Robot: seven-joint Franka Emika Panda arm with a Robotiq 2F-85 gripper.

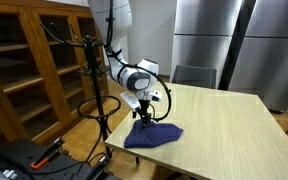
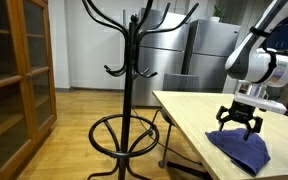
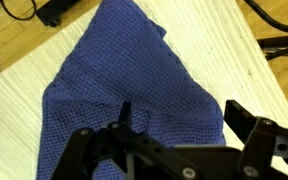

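A dark blue cloth lies spread and rumpled near one edge of the pale wooden table. Its waffle-like weave fills the middle of the wrist view, where the cloth shows a fold and a loose corner. Just over it hangs my gripper, pointing down with its fingers wide apart. In the wrist view the open gripper has cloth below and between its fingers, none of it pinched. Whether the fingertips touch the fabric is hard to tell.
A black coat stand rises from the floor close beside the table. Most of the tabletop is bare. A dark chair stands behind the table, and wooden cabinets line the left side.
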